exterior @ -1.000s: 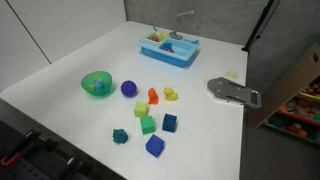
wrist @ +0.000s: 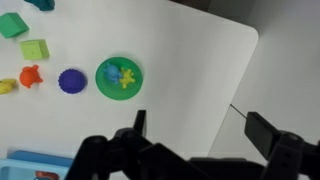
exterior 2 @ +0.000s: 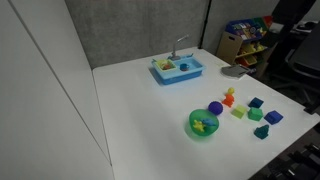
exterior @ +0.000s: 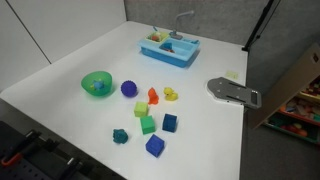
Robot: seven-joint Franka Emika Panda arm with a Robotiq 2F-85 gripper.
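Note:
My gripper is open above the table, its dark fingers wide apart with nothing between them. In the wrist view the green bowl lies beyond the left finger; a blue piece and a yellow piece rest inside it. Beside the bowl sits a purple ball. An orange-red toy and a yellow toy stand farther right. Toward the near edge are a yellow-green cube, a green block, a dark blue block, a blue cube and a teal piece.
At the back stands a blue toy sink with a grey faucet and small items inside. A flat grey object lies near the right edge. Beyond the table is a shelf of bins. The table's left side is clear.

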